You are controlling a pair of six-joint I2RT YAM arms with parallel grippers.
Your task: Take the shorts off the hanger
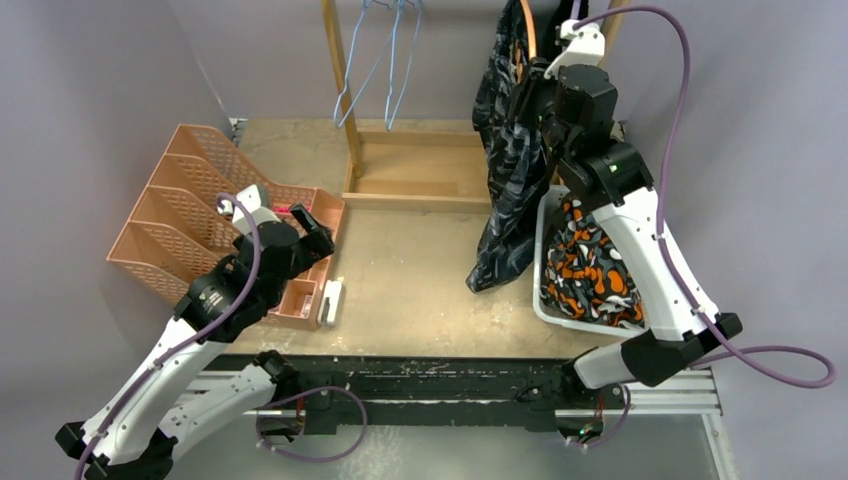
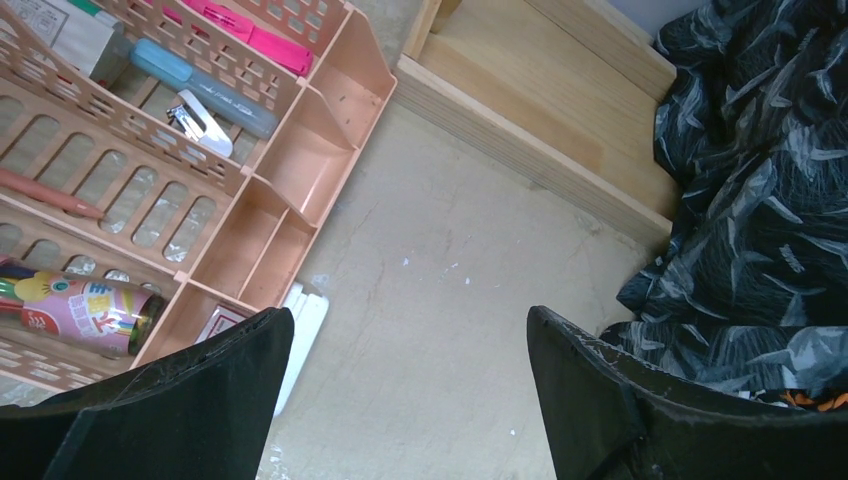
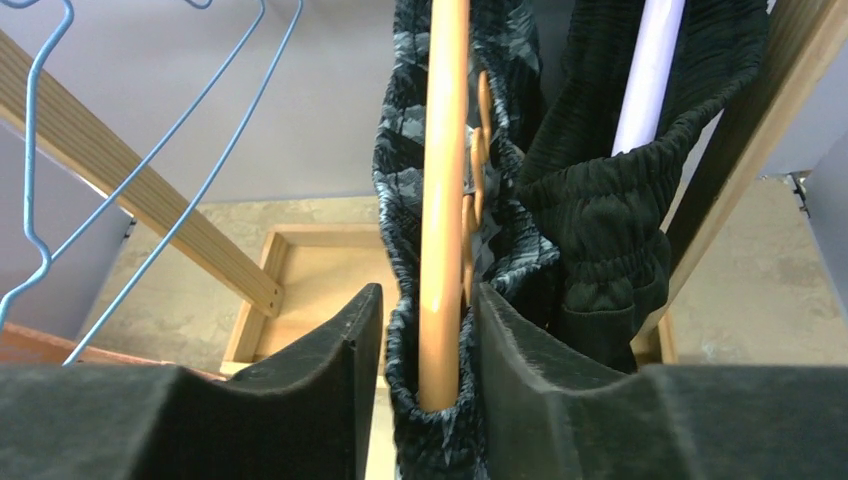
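Dark patterned shorts (image 1: 515,190) hang on an orange hanger (image 3: 442,200) at the back right, their lower end reaching down toward the table. In the right wrist view, the near end of the hanger and the shorts' edge (image 3: 445,440) lie between the fingers of my right gripper. Those fingers stand part way apart, close to the cloth on both sides; whether they grip it is unclear. My left gripper is open over bare table, nothing between its fingers, with the shorts off to its right.
Blue hangers (image 1: 400,60) hang from the wooden rack (image 1: 415,200). Another dark garment (image 3: 600,230) hangs beside the shorts. A white bin (image 1: 585,325) holds orange-and-black cloth (image 1: 590,265). On the left stands a pink organizer (image 1: 185,205); the table's middle is clear.
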